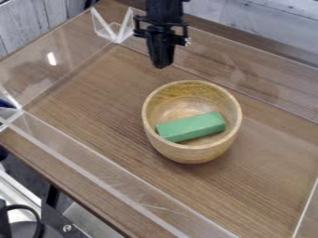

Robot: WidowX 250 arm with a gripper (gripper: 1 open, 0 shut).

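A dark robot gripper (162, 58) hangs at the top centre of the camera view, its fingers pointing down and shut, with nothing visible between them. Below it and to the right, a round pale wooden bowl (166, 97) holds a green rectangular block (192, 127) lying flat inside. The gripper is above and apart from the bowl.
A wooden table (87, 130) fills most of the view, mostly clear to the left and at the front right. Clear plastic edging runs along the left side, and a black cable (35, 221) shows at the lower left corner.
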